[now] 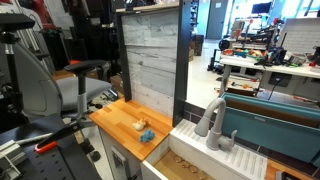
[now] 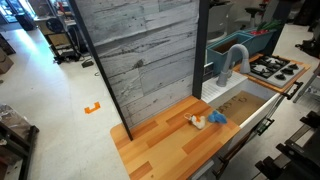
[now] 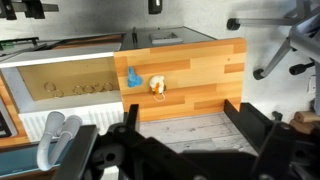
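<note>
A crumpled-looking blue item (image 1: 147, 135) lies on the wooden counter (image 1: 118, 118). Close beside it is a small white and orange item (image 1: 138, 123). From above, the wrist view shows the blue item (image 3: 134, 77) left of the white and orange one (image 3: 157, 85). My gripper is open in the wrist view, its dark fingers (image 3: 131, 120) wide apart at the lower edge. Nothing shows between them, and the counter lies well below. What exactly the two small items are is too small to tell.
A grey faucet (image 1: 208, 118) stands by a sink (image 1: 182, 168) with a wood-coloured bottom. A tall wooden panel (image 2: 165, 50) rises behind the counter. Bare wood surrounds the two items, most widely on the side away from the sink.
</note>
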